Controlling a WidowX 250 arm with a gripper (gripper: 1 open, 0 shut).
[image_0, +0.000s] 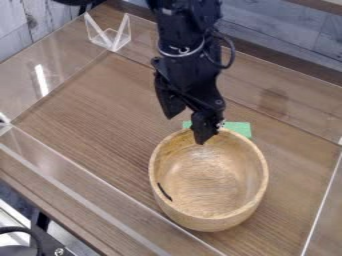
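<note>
My black gripper (187, 118) hangs in the upper middle of the camera view, above the back rim of a light wooden bowl (214, 185). Its fingers point down and look apart, with nothing seen between them. A green block (234, 129) lies on the table just behind the bowl, partly hidden by gripper and bowl. A dark thin mark or object shows at the bowl's left inner side.
The wooden table (80, 130) is mostly clear to the left and right. A clear wire-like or plastic holder (110, 32) stands at the back left. A light wall runs along the back.
</note>
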